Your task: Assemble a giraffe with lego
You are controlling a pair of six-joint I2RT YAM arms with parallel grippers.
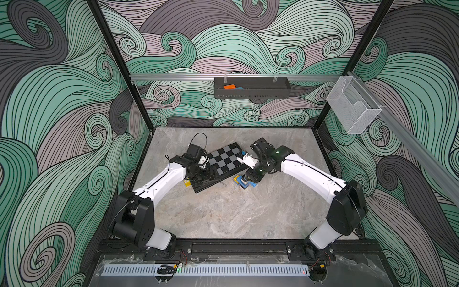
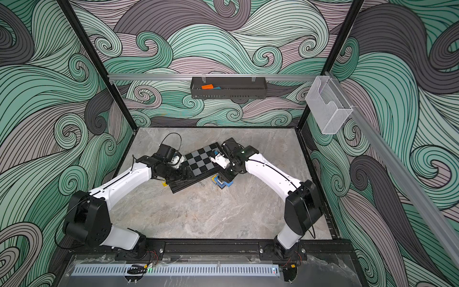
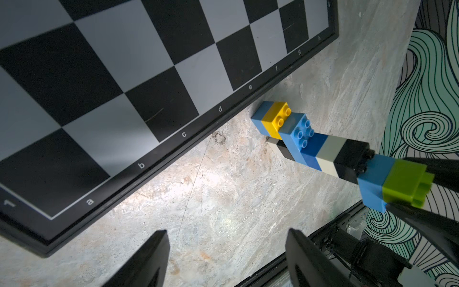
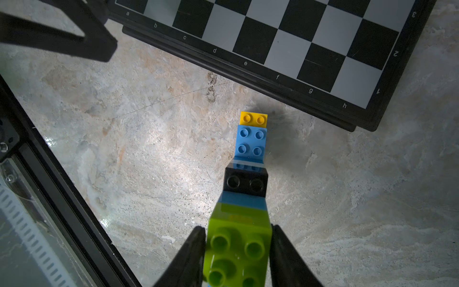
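Note:
In the left wrist view, the joined brick figure has a body with a yellow brick (image 3: 276, 118) and a light blue brick (image 3: 295, 131), and a neck with a black brick (image 3: 351, 157) and a green brick (image 3: 406, 181) at the top end. My right gripper has one finger on each side of the green brick, close against it; whether they grip it cannot be told. The left gripper stands open with bare table between its fingers, well apart from the figure.
A black-framed chequered board (image 4: 306, 91) lies just behind the figure. A yellow piece (image 1: 187, 182) is partly hidden beside my left arm. A wall bin (image 1: 258, 88) holds an orange piece. The front of the table is clear.

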